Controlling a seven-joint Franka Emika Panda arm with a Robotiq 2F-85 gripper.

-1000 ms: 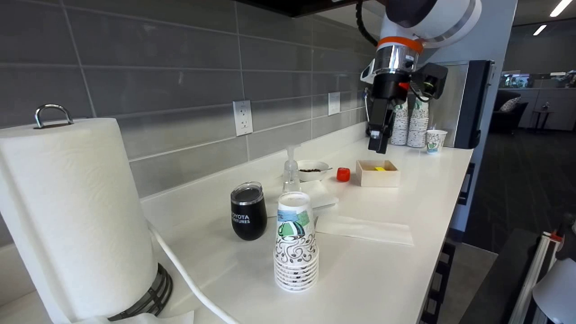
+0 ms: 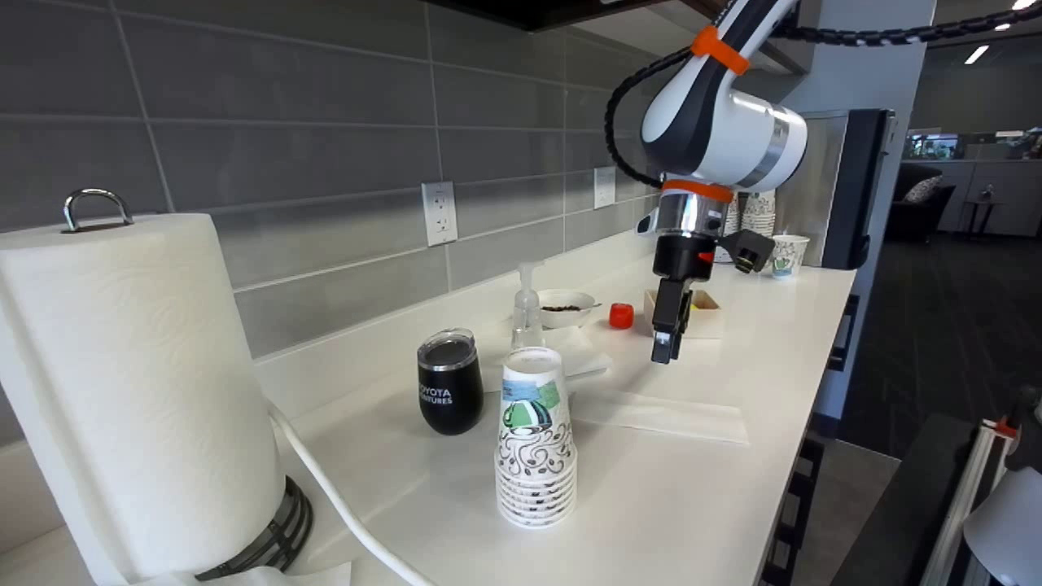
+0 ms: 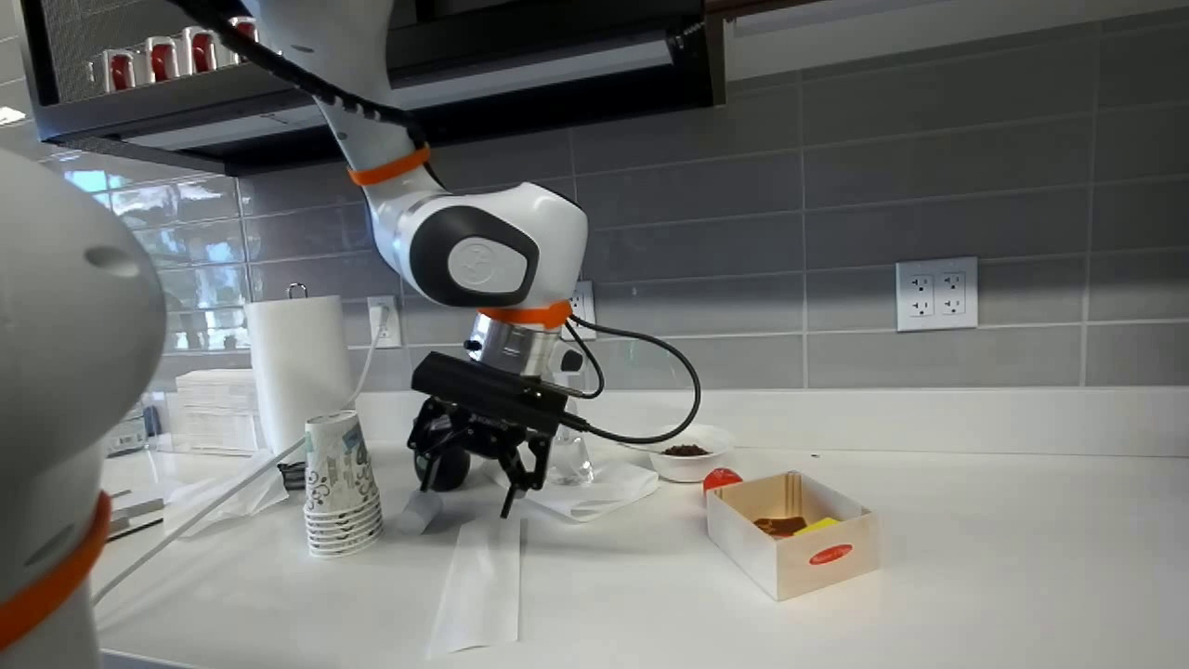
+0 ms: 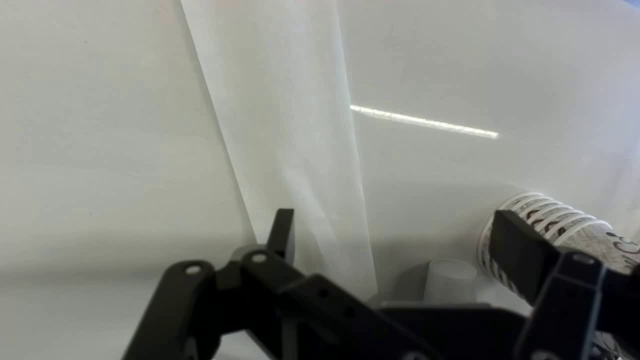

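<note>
My gripper (image 2: 666, 352) hangs above the counter, its fingers apart and nothing between them. In exterior view 2 the open gripper (image 3: 468, 498) is over the far end of a folded white paper strip (image 3: 485, 591). Seen from the wrist, the strip (image 4: 288, 120) runs away from the left finger. A small white cylinder-like piece (image 4: 451, 281) stands between the strip and the stacked paper cups (image 4: 576, 231); the right finger partly covers that stack. The patterned cups (image 2: 535, 430) are upside down beside a black tumbler (image 2: 450, 386).
A clear pump bottle (image 2: 527, 317), a white bowl (image 3: 708, 455), a red item (image 2: 621, 316) and a wooden box (image 3: 825, 569) are farther along the counter. A paper towel roll (image 2: 137, 391) and white cable (image 2: 337, 498) flank the cups. Bare counter lies right of the box.
The open gripper has come down and toward the cups, from above the wooden box to nearer the paper strip. The objects on the counter look unmoved.
</note>
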